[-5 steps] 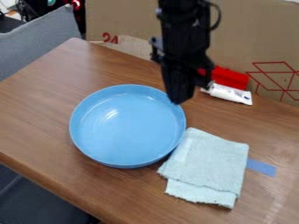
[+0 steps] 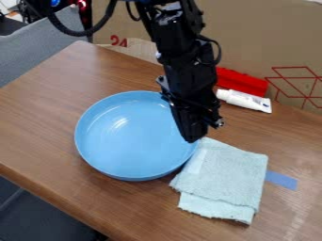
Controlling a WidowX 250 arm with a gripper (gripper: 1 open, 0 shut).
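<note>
The black gripper (image 2: 197, 122) hangs over the right rim of a blue plate (image 2: 132, 136), just above the upper left part of a folded pale cloth (image 2: 221, 184). Its fingers point down; whether anything is between them is hard to make out. The cloth lies flat beside the plate, at its lower right.
A red object (image 2: 244, 81) and a white tube (image 2: 243, 100) lie at the back, in front of a cardboard box (image 2: 283, 47). A strip of blue tape (image 2: 281, 179) is right of the cloth. The table (image 2: 56, 104) is clear on the left.
Over the last second the arm has come down. Plate and cloth look unmoved.
</note>
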